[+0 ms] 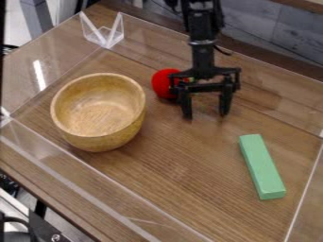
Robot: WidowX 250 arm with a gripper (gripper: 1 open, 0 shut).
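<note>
My black gripper (pixel 203 102) is at the upper middle of the table, low over the wood and open, its two fingers spread. A red round object (pixel 165 82) sits directly behind and left of it, partly covered by the gripper. Whether anything lies between or under the fingers is hard to tell.
A yellow-tan bowl (pixel 97 110) stands on the left. A light green bar (pixel 262 165) lies at the lower right. A clear, angular object (pixel 106 29) is at the upper left. The front middle and upper right of the wooden table (pixel 177 189) are clear.
</note>
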